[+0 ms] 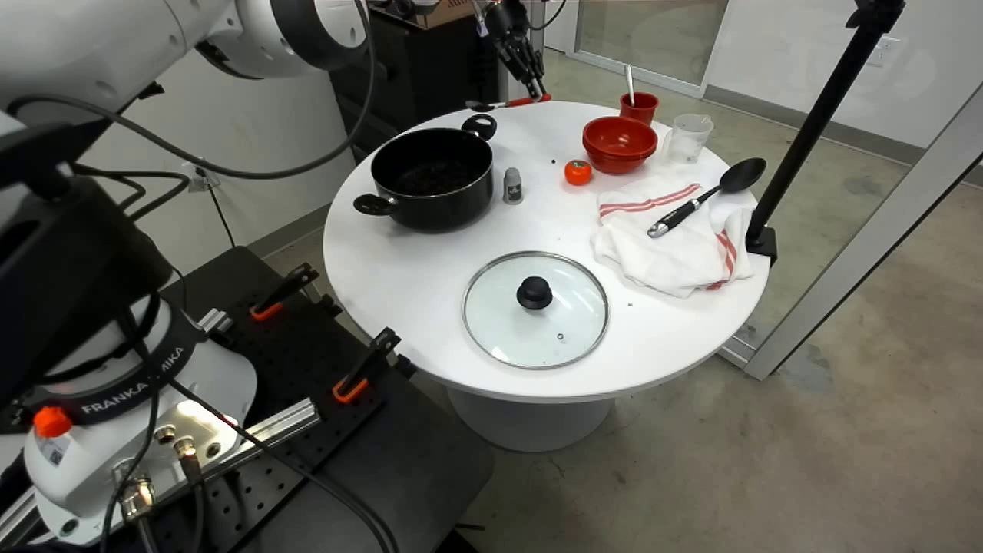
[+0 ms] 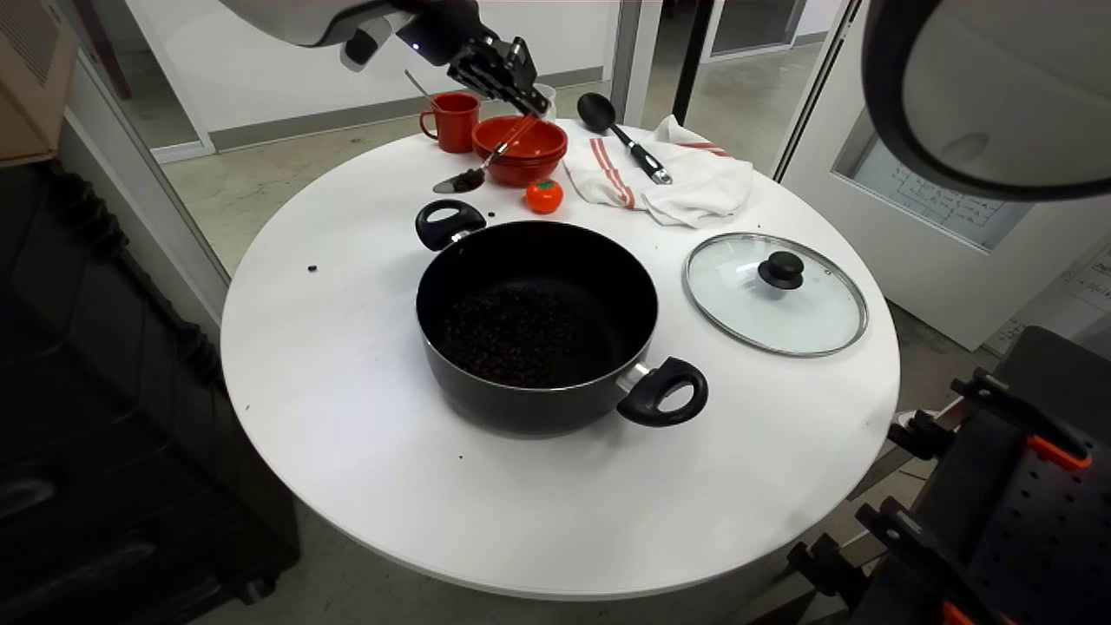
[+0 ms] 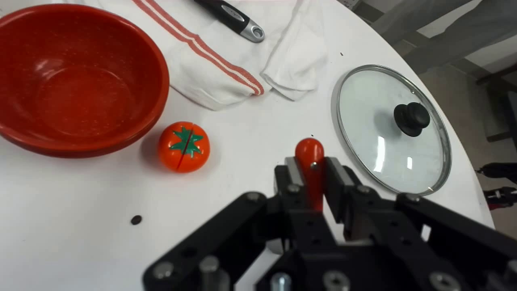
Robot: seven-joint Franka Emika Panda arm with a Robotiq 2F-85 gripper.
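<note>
My gripper (image 2: 533, 108) is shut on the red handle of a spoon (image 2: 510, 141), held up in the air beyond the pot. Dark pieces (image 2: 470, 179) sit in the spoon's metal bowl. From the wrist, the red handle end (image 3: 310, 152) stands out between the fingers, while the spoon's bowl is hidden. A black two-handled pot (image 2: 536, 410) stands uncovered on the white table, with many small dark pieces (image 2: 510, 333) at its bottom. Two stacked red bowls (image 1: 619, 146) are at the table's far side, by a red mug (image 1: 638, 106) with a utensil in it.
A tomato (image 3: 184, 147) lies beside the bowls. The glass lid (image 1: 535, 322) rests flat near the front edge. A black spoon (image 1: 709, 195) lies on a striped towel (image 1: 663, 263). A small grey-capped shaker (image 1: 512, 186) stands beside the pot, and a clear cup (image 1: 689, 138) behind the bowls.
</note>
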